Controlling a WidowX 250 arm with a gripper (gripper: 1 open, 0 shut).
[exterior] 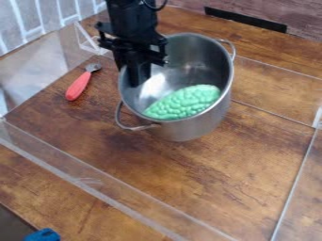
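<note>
My black gripper [141,66] hangs over the left rim of a large steel pot [201,85], its lower end at the near-left wall. Whether anything sits between its fingertips is hard to see. The pot is tilted toward the camera, with loop handles at left and back right. Inside it lies a bumpy mint-green oval object [182,102].
A red-handled utensil [78,85] lies on the wooden table [189,188] left of the pot. Clear panels border the work area. A blue object [43,234] is at the bottom left corner. The table in front of and right of the pot is clear.
</note>
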